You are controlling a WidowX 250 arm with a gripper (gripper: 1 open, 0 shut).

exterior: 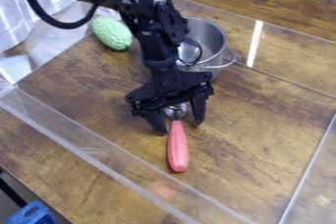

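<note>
My black gripper (176, 116) is low over the wooden table, at the metal end of a utensil with a red handle (179, 152) that points toward the front. The fingers surround that metal end; whether they are shut on it I cannot make out. Behind the arm stands a metal pot (210, 36) with a handle, partly hidden by the arm.
A green corn-like object (113, 33) lies on the wooden table beside pale cloth at the back left. A blue object (33, 214) is at the front left corner. The wooden surface (269, 120) to the right is clear, as is the area left of the gripper.
</note>
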